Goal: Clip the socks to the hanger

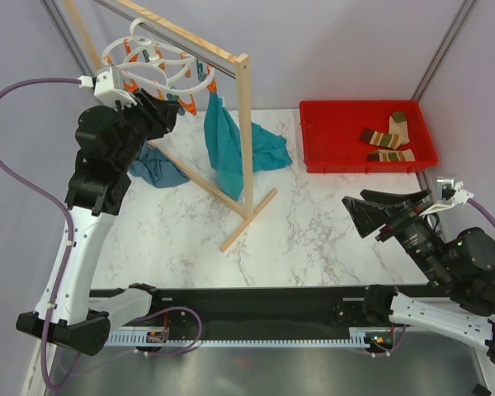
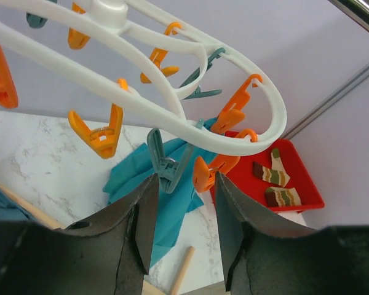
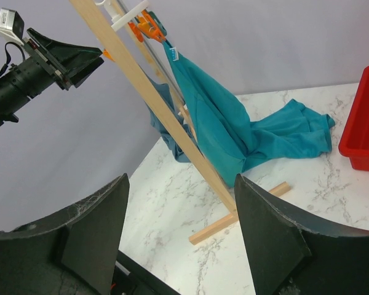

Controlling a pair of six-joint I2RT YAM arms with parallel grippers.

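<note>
The white round hanger (image 1: 169, 66) hangs from the wooden frame, with orange and grey-green clips round its rings. My left gripper is open just below the hanger's rim. A grey-green clip (image 2: 166, 167) and an orange clip (image 2: 208, 172) show beyond and between its fingertips; I cannot tell whether they touch. Striped brown and cream socks (image 1: 381, 139) lie in the red bin (image 1: 326, 167) at the back right. My right gripper (image 1: 355, 211) stands open over the front right of the table, with nothing between its fingers.
Teal cloth (image 1: 224, 148) hangs beside the frame's wooden post (image 1: 246, 140), and part of it spreads on the table. Darker blue cloth (image 1: 158, 167) lies behind the left arm. A wooden foot (image 1: 249, 220) crosses below the post. The marble tabletop (image 1: 338, 231) is clear at centre right.
</note>
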